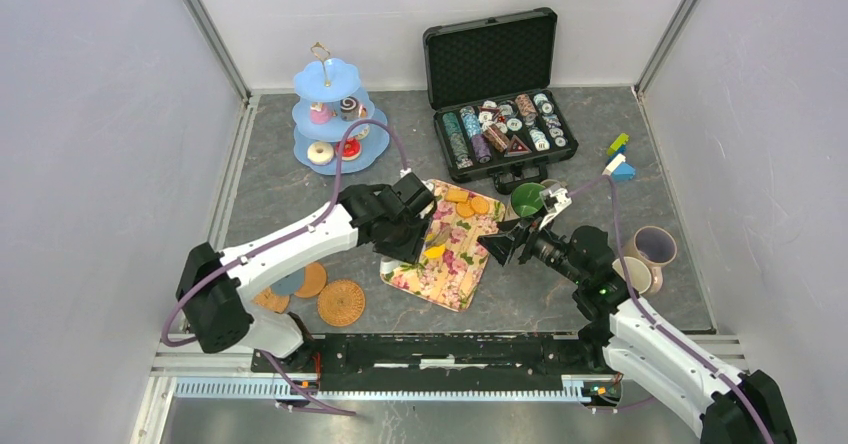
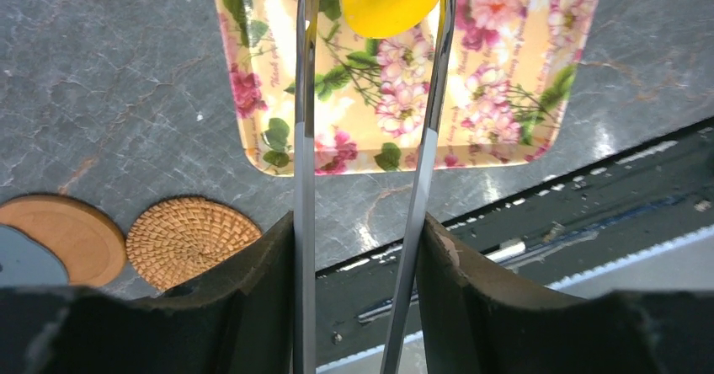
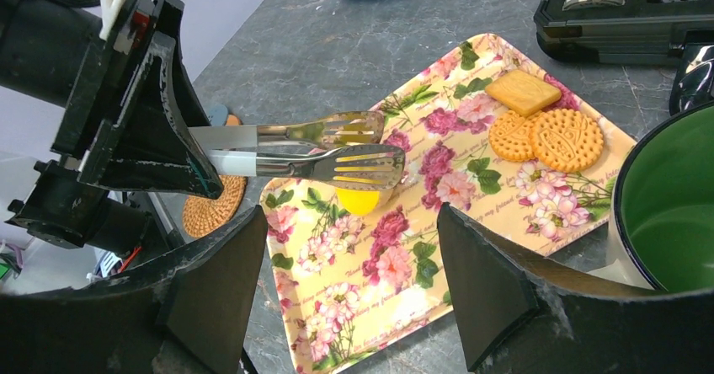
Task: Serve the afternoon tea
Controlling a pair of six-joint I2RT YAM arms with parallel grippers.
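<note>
Metal serving tongs (image 2: 304,113) are clasped in my left gripper (image 1: 408,249), one arm along each finger. In the right wrist view their slotted tips (image 3: 366,165) hang over a flowered tray (image 3: 337,264). A yellow piece of food (image 3: 359,203) shows right under those tips; whether they pinch it I cannot tell. At the tray's far end lie two round biscuits (image 3: 568,141) and a square one (image 3: 524,93). Beside the tray's right side, my right gripper (image 1: 503,246) has its fingers apart and nothing between them.
A blue tiered stand (image 1: 325,82) with cakes and doughnuts stands back left. An open case of chips (image 1: 510,134), a green-lined mug (image 1: 527,199) and two mugs (image 1: 655,246) are on the right. Coasters (image 1: 341,303) lie front left. Blocks (image 1: 620,169) sit far right.
</note>
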